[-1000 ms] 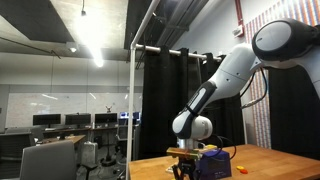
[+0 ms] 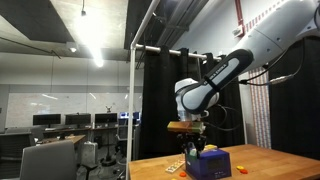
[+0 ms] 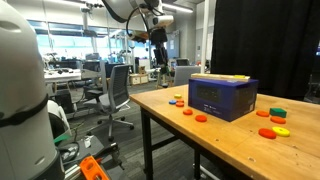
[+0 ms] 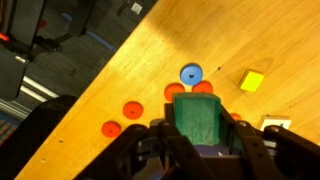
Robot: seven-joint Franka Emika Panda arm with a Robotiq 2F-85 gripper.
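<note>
A green block (image 4: pixel 197 117) is clasped between the fingertips of my gripper, filling the middle of the wrist view. Exterior view 1 has the gripper (image 2: pixel 190 143) pointing down beside and partly in front of the purple box (image 2: pixel 213 165). The same box (image 3: pixel 222 98) stands on the wooden table in exterior view 2, with light and yellow items on its top. Around the held block, the wrist view shows a blue disc (image 4: pixel 191 74), red discs (image 4: pixel 132 109) and a yellow block (image 4: pixel 252 80) on the tabletop.
More pieces lie on the table (image 3: pixel 160 103), including a green block (image 3: pixel 277 112) and a yellow disc (image 3: pixel 282 131) right of the box. A pale block (image 4: pixel 275 122) sits near the wrist view's right side. The table edge runs along the left of that view.
The gripper has risen and shifted slightly right, towards the box, in exterior view 1. More of the tabletop in front of the box has come into sight.
</note>
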